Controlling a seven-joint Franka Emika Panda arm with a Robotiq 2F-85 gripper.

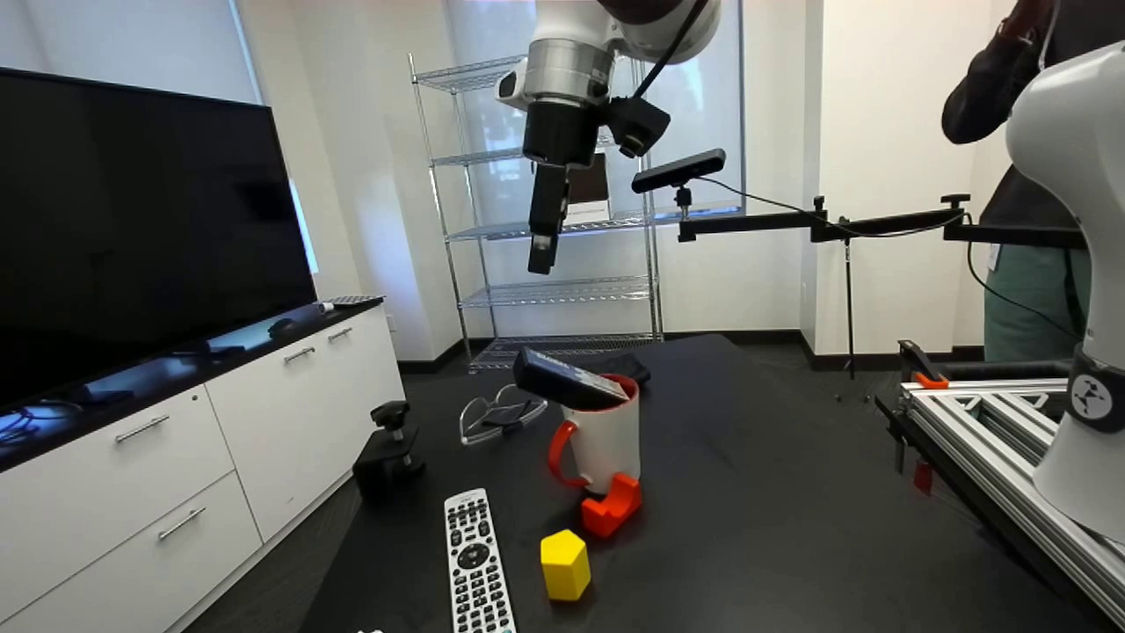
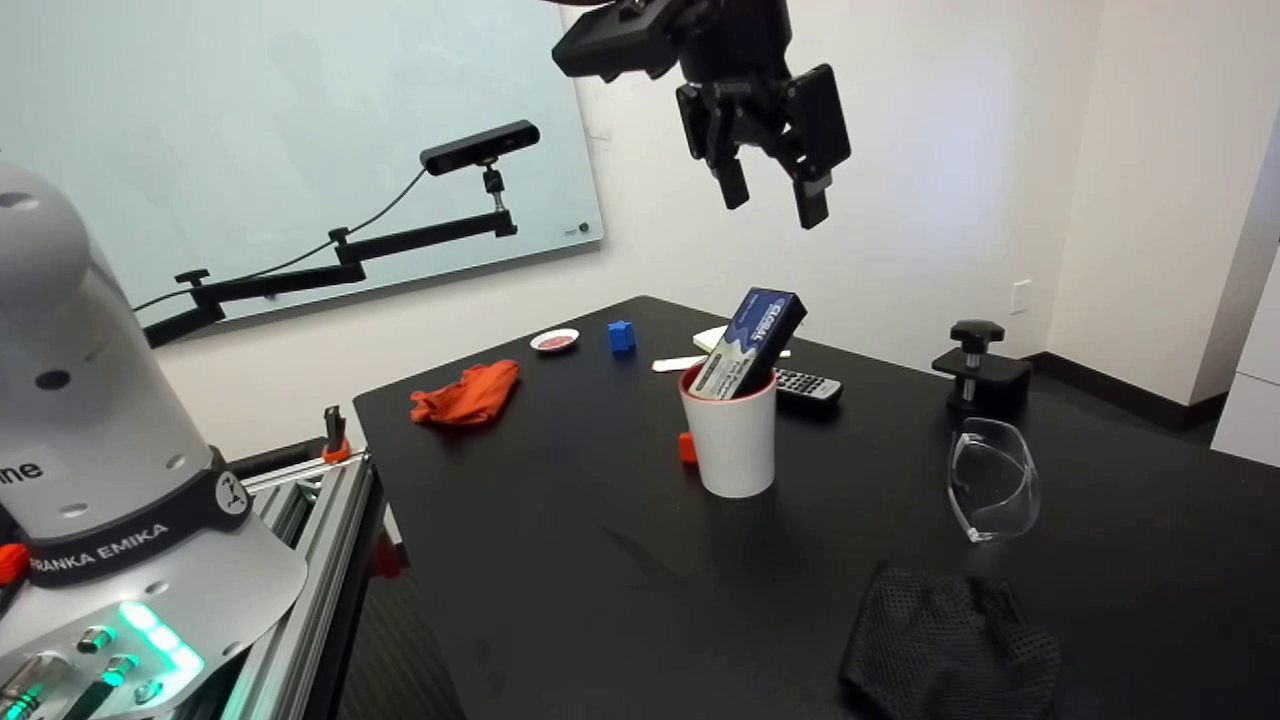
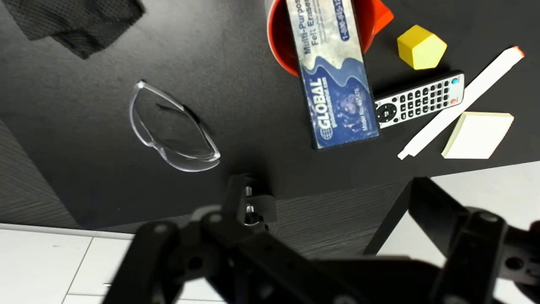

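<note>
My gripper point(image 2: 774, 214) hangs well above the table, open, its two fingers apart with nothing between them. Below it stands a white mug point(image 2: 735, 446) with a red inside and handle, upright on the table. A blue and grey felt eraser box point(image 2: 751, 343) rests tilted in the mug, its upper end leaning out past the rim. From above, the wrist view shows the box's printed face point(image 3: 336, 81) across the mug's red rim point(image 3: 276, 43). The box's lower end is hidden inside the mug.
Near the mug lie a red block point(image 1: 612, 505), a yellow block point(image 1: 566, 565), a remote point(image 1: 477, 563) and clear glasses point(image 3: 172, 129). A black mesh cloth point(image 2: 948, 642), an orange cloth point(image 2: 468, 394) and a black clamp point(image 2: 986, 370) are farther out. Bare table point(image 2: 576, 564) lies between.
</note>
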